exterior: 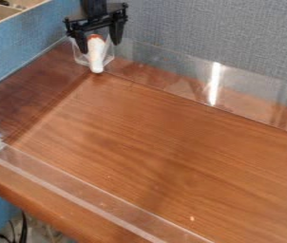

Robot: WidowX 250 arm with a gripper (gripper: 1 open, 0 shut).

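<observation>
A white bottle-like object (95,57) with an orange top stands in the back left corner of the wooden surface, inside or against a small clear corner piece. My black gripper (95,34) is directly over it, its fingers low on either side near the orange top. Whether the fingers are closed on it is not clear at this size.
The wooden table (172,152) is bare through the middle and front. Clear walls line its edges, with a grey padded panel (222,38) behind and a blue one at left. A wooden tray (0,13) sits beyond the top left.
</observation>
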